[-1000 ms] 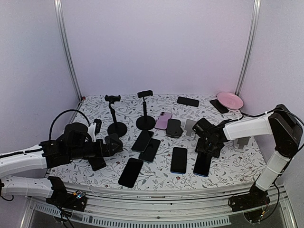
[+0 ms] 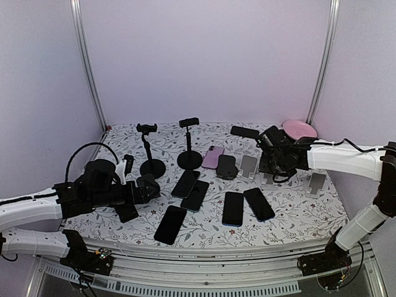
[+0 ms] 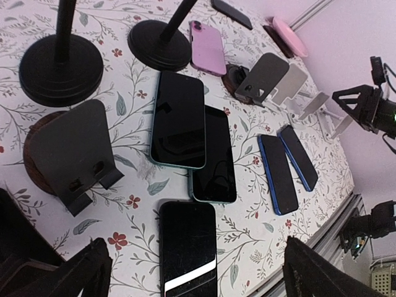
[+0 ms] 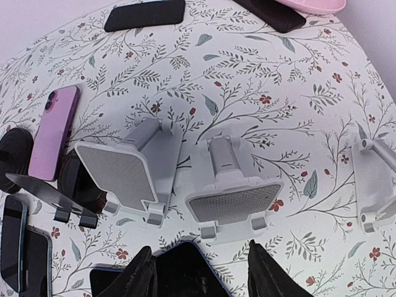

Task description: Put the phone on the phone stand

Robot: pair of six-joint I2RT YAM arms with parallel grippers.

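Note:
Several phones lie on the patterned table, including a blue-edged black one (image 2: 258, 204) below my right gripper. That gripper's fingertips stand apart at the bottom of the right wrist view, with no held object visible between them. White phone stands (image 4: 232, 201) are just beyond it. Black tall stands (image 2: 189, 158) and low black stands (image 3: 68, 148) stand at left and centre. My left gripper is open over the left front, above a black phone (image 3: 187, 235).
A pink phone (image 2: 212, 158) lies at centre back. A pink plate (image 2: 299, 129) is at the back right beside another dark phone (image 4: 278, 15). The table's front edge runs below the loose phones, and walls enclose both sides.
My right gripper has risen and moved back toward the white stands, leaving the right front phone uncovered on the table, now more slanted. The left arm is unchanged.

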